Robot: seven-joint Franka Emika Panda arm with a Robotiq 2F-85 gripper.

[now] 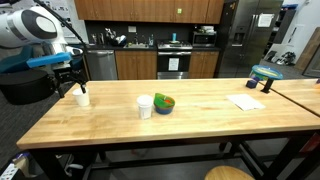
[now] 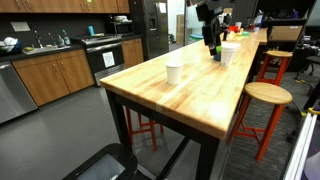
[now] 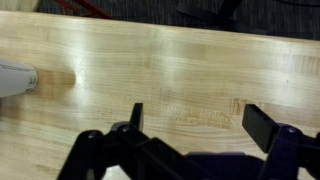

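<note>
My gripper is open above the wooden table, its two dark fingers [image 3: 262, 127] wide apart. Only bare wood shows between them in the wrist view. A white cup [image 3: 15, 78] is cut off by that view's left edge, away from the fingers. In exterior view 1 the gripper [image 1: 72, 86] hangs at the table's left end, close to a white cup [image 1: 81, 98]. Farther right stands a second white cup [image 1: 146, 106], beside a bowl [image 1: 164, 104] with green and red contents.
A white sheet [image 1: 245, 102] lies on the right part of the table [image 1: 205, 115], with a blue-green round container [image 1: 265, 74] behind it. Much of the tabletop between the bowl and the sheet is free. A stool [image 2: 268, 94] stands beside the table.
</note>
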